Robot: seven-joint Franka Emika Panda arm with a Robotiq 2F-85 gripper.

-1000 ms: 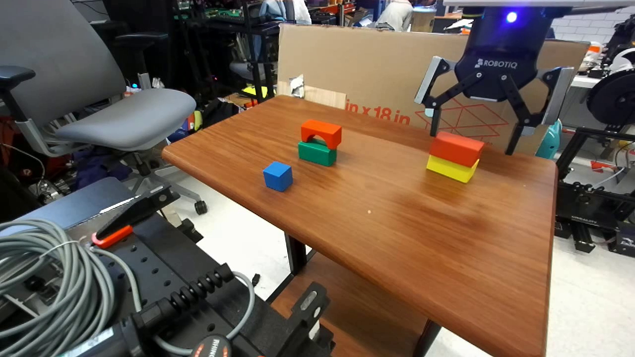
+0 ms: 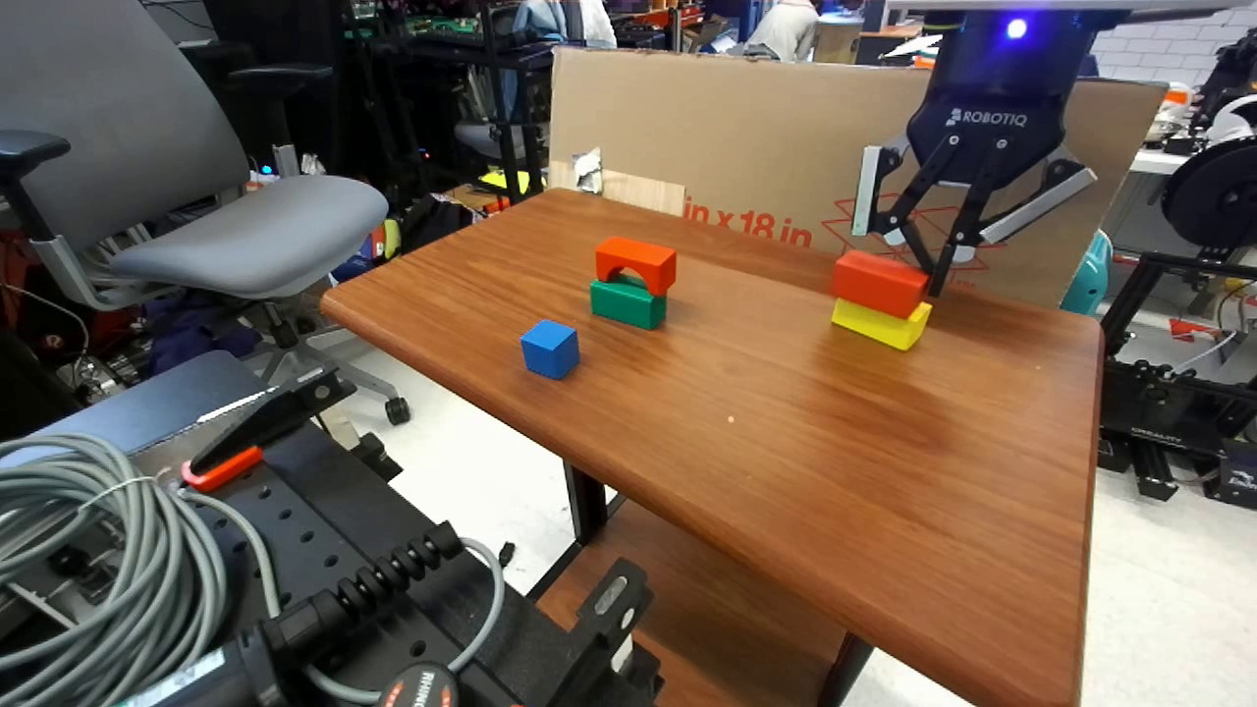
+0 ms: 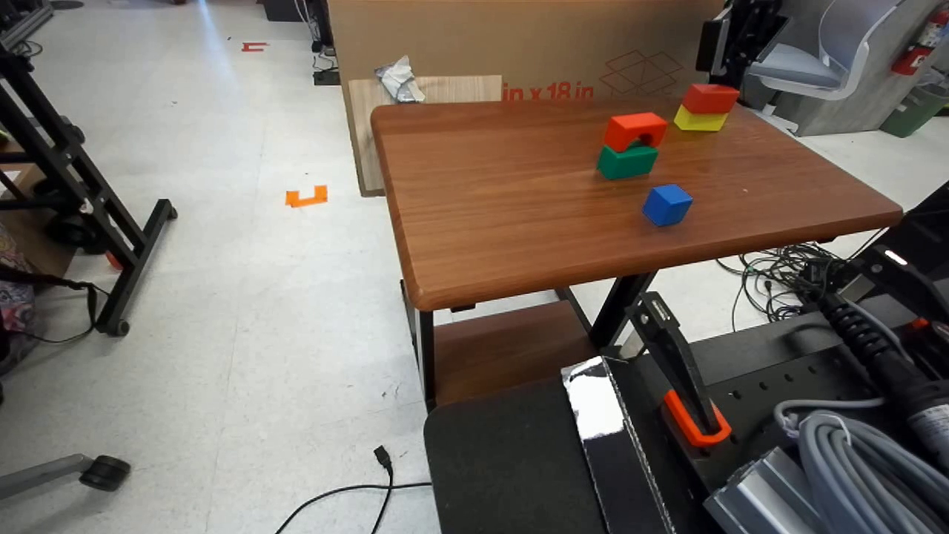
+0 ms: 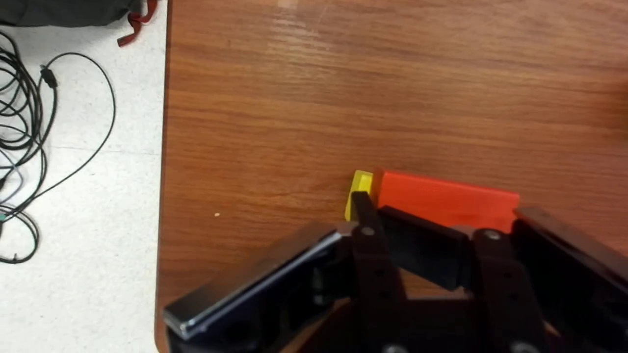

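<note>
A red block (image 2: 880, 283) lies on top of a yellow block (image 2: 880, 324) at the table's far right. My gripper (image 2: 932, 273) has its fingers drawn together at the red block's far side, with neither block between them. In the wrist view the gripper overlaps the near edge of the red block (image 4: 447, 197), and one end of the yellow block (image 4: 360, 183) sticks out past the red one. Whether the fingertips touch the blocks I cannot tell. In exterior view 2, the stacked red block (image 3: 711, 99) and yellow block (image 3: 700, 119) hide the fingertips.
An orange arch (image 2: 636, 260) sits on a green block (image 2: 628, 302) toward the table's middle. A blue cube (image 2: 550, 350) stands alone closer to the front edge. Behind the table rises a cardboard sheet (image 2: 731, 130). The right front of the table (image 2: 884, 495) is bare.
My fingers have come together from wide apart. They closed behind the red block instead of around it, and missed it.
</note>
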